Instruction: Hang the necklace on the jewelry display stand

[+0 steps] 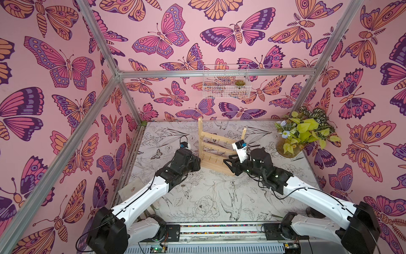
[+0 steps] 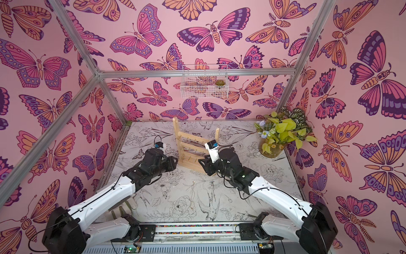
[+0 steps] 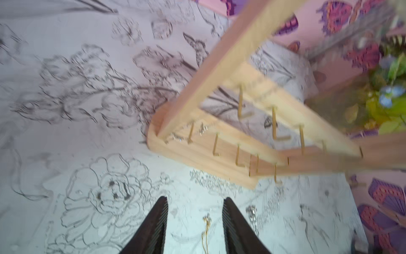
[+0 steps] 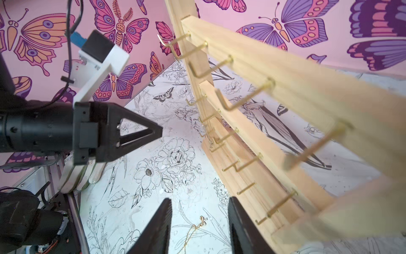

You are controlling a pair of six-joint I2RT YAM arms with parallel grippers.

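The wooden display stand stands mid-table toward the back, with rows of small brass hooks. Thin silvery chain shows at the left end of its lower hooks; how it sits there is too blurred to tell. On the table in front of the stand lies a thin gold necklace, partly out of frame. My left gripper is open and empty, in front of the stand's left side. To the right, my right gripper also has its fingers apart with nothing between them, close before the upper hooks.
A leafy plant in a round vase occupies the back right. A white wire basket hangs at the back wall. The stand's upper rail and protruding hooks are near the right gripper. The front of the table is mostly clear.
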